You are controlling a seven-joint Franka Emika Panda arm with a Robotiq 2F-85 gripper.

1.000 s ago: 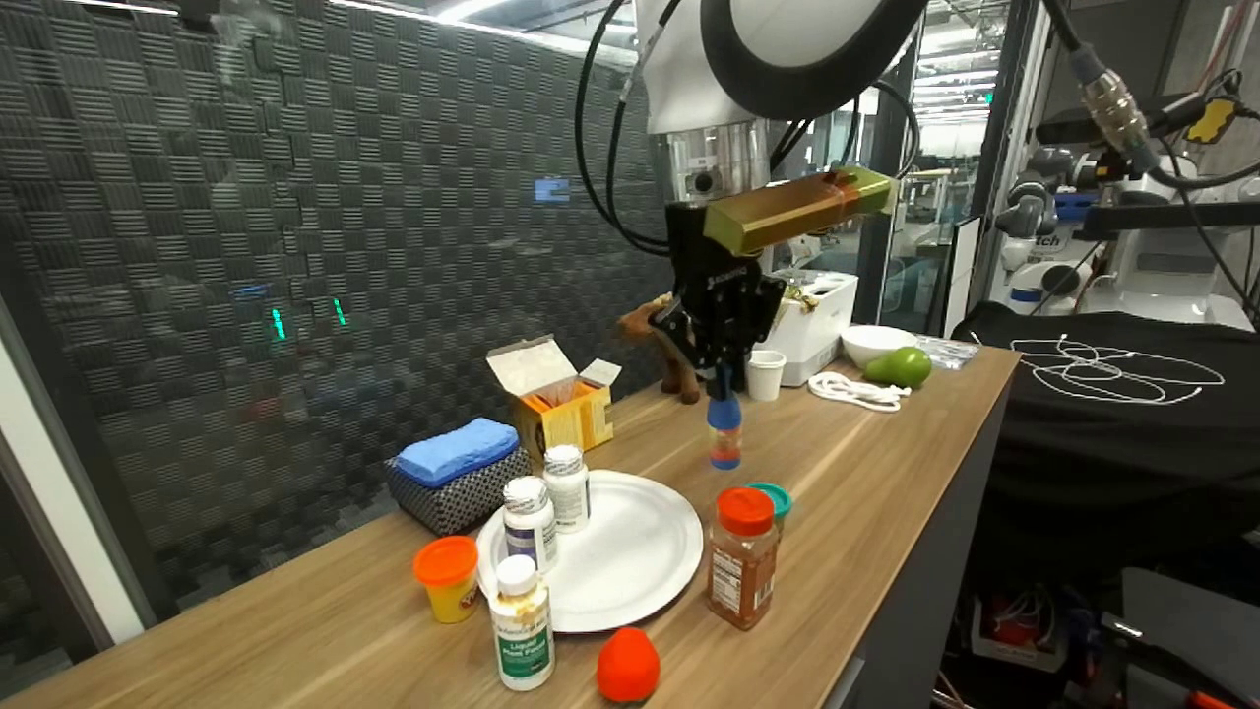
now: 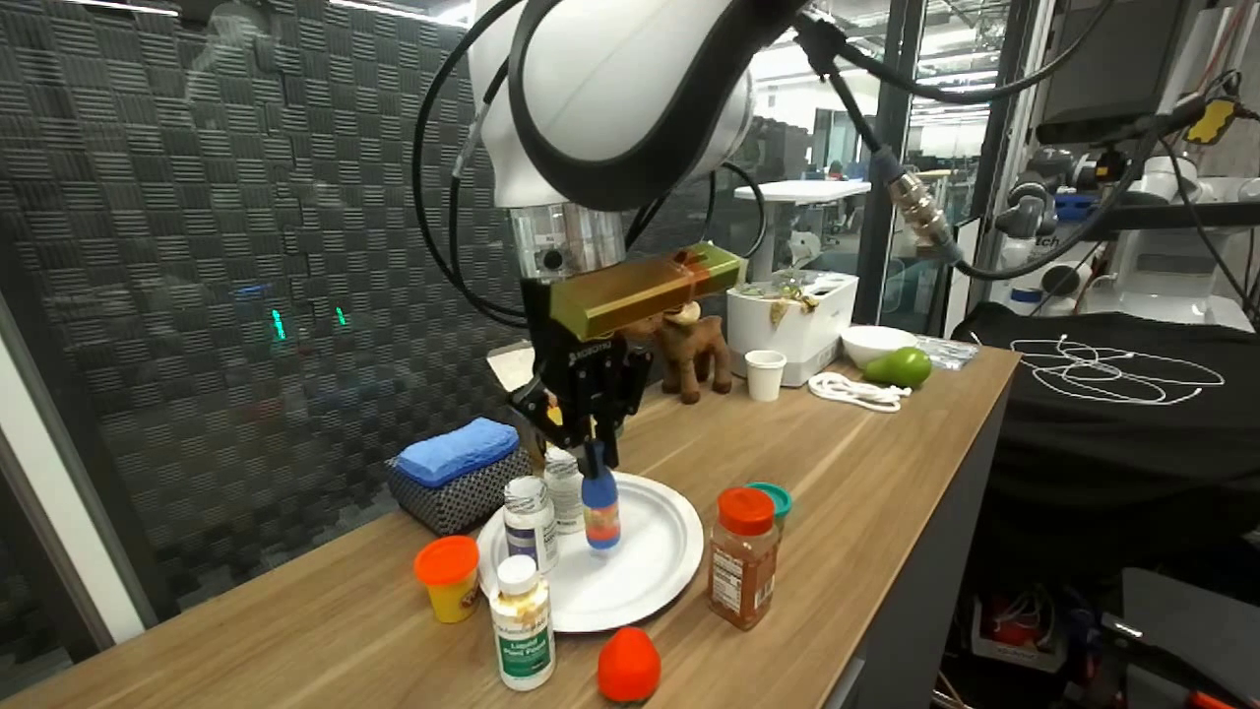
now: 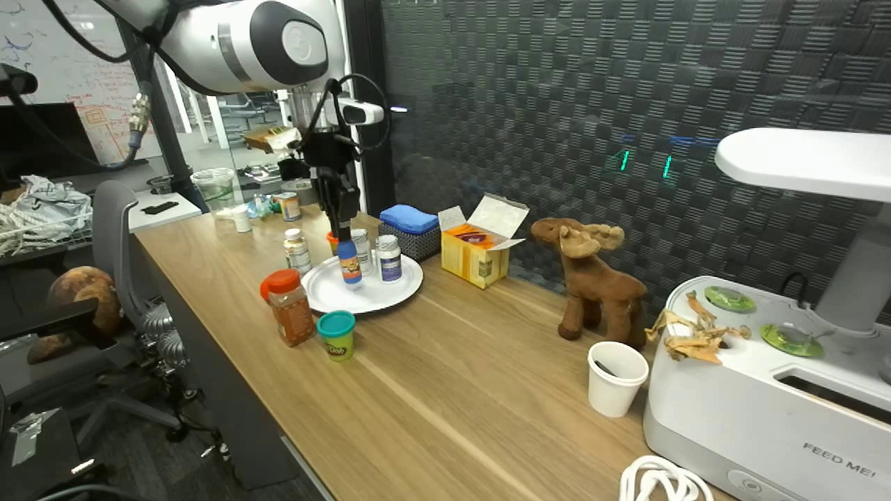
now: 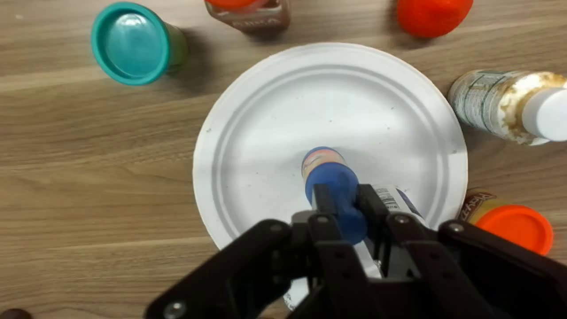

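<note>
A small blue bottle (image 2: 601, 508) with an orange label hangs upright at the white plate, its top between the black fingers of my gripper, which is shut on it. Whether its base touches the plate (image 2: 644, 579) I cannot tell. Two white supplement bottles stand on the plate's wall side: one with a purple label (image 3: 389, 258) and another white one (image 2: 563, 490). In the wrist view the blue bottle (image 4: 330, 175) is over the plate's middle, and my fingers partly cover the white bottles.
Around the plate stand a plant food bottle (image 2: 523, 626), an orange-lidded tub (image 2: 449, 577), a red object (image 2: 628, 666), a red-capped spice jar (image 2: 744, 561) and a teal-lidded tub (image 3: 336, 335). A yellow box (image 3: 476, 253) and brown moose toy (image 3: 597, 280) are farther along; bare wood lies between.
My gripper has carried the blue bottle left and down in exterior view 1, from above the bare table to the plate. The other objects stay where they were.
</note>
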